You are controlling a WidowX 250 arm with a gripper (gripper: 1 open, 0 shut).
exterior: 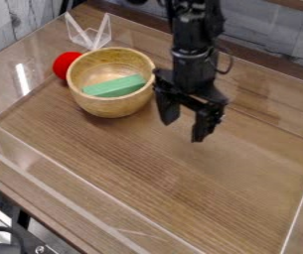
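Observation:
My dark gripper hangs over the wooden table just right of the tan bowl, open, with nothing seen between its fingers. In the bowl lies a green oblong item.
A red round item sits left of the bowl, at the upper left, near a white plastic-like piece. The front and right of the table are clear.

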